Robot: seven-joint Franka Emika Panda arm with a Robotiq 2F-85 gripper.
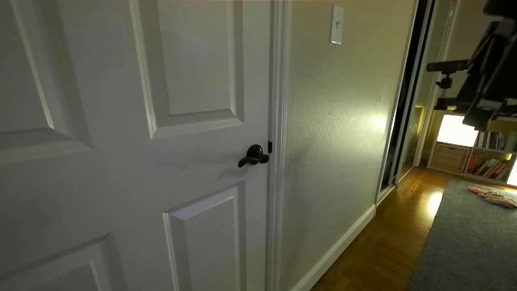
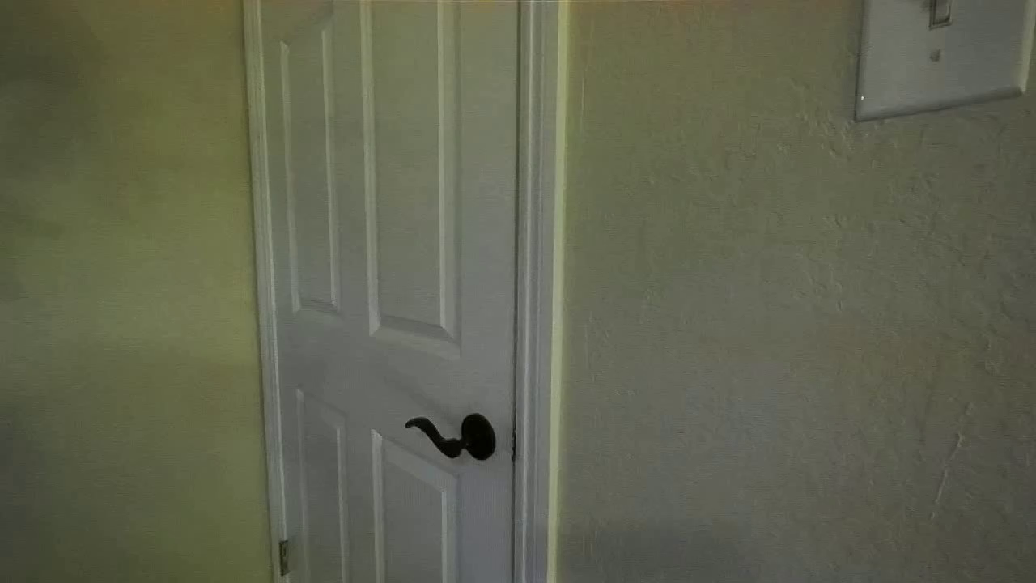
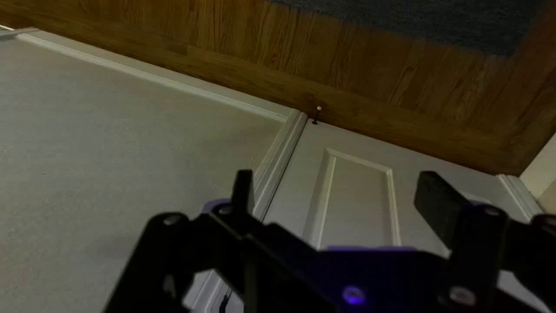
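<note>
With its black fingers spread wide and nothing between them, my gripper is open in the wrist view. Beyond it stands the white panelled door [image 3: 359,203], seen from above. Exterior view 1 shows that door [image 1: 198,155] flush with its frame, with a dark lever handle [image 1: 254,156] near the right edge. The handle [image 2: 452,437] is also plain in exterior view 2, its lever pointing left. Part of the dark arm [image 1: 489,72] hangs at the upper right of exterior view 1, well apart from the handle; finger detail is lost there.
Right of the door runs a textured wall [image 1: 339,160] with a light switch [image 1: 337,24]. A small door stop [image 3: 316,115] sits at the door's bottom. A grey rug [image 1: 470,237] covers part of the wood floor; a bookshelf [image 1: 448,157] stands farther back.
</note>
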